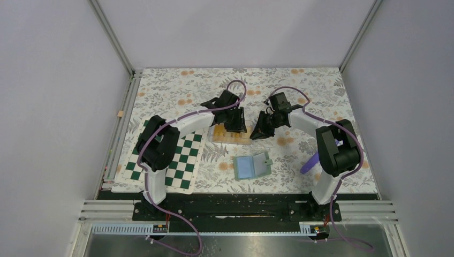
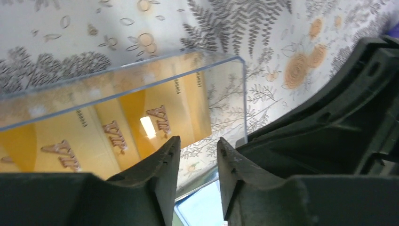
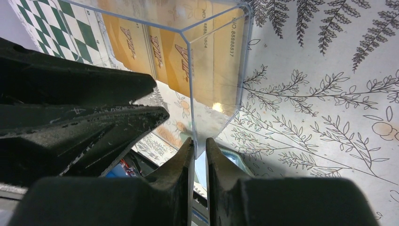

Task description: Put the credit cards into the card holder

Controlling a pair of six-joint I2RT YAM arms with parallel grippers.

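Observation:
A clear acrylic card holder (image 1: 230, 140) lies mid-table, with gold credit cards (image 2: 70, 141) lying in it in several overlapping groups. My left gripper (image 1: 239, 126) is over the holder's right part; in the left wrist view its fingertips (image 2: 197, 146) stand part open, just below the rightmost cards, nothing visible between them. My right gripper (image 1: 257, 131) is shut on the holder's right end wall, seen in the right wrist view (image 3: 200, 150). The left gripper's dark fingers also reach into the right wrist view at left.
A card case (image 1: 246, 167) with blue and pale panels lies in front of the holder. A checkered board (image 1: 184, 160) is at left, a purple object (image 1: 310, 163) at right under the right arm. The back of the table is clear.

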